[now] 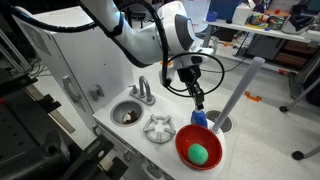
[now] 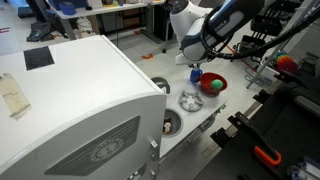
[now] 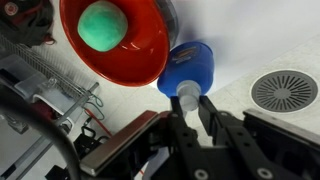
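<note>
My gripper is shut on the pale grey knob (image 3: pixel 188 91) of a blue object (image 3: pixel 190 64). In the first exterior view the blue object (image 1: pixel 199 118) hangs below the fingers, at the back rim of a red bowl (image 1: pixel 183 148). Seen from the wrist, it sits close beside the bowl's (image 3: pixel 147 64) rim; whether the two touch, I cannot tell. Inside the bowl lies a green round thing (image 1: pixel 198 154). The second exterior view shows the blue object (image 2: pixel 195 75) just left of the bowl (image 2: pixel 208 103).
Left of the bowl is a stove burner (image 1: pixel 159 128), then a sink (image 1: pixel 127 112) with a faucet (image 1: pixel 145 90). A grey post (image 1: pixel 236 94) rises behind the bowl, near a round drain (image 3: pixel 284 91). White counter lies open behind the burner.
</note>
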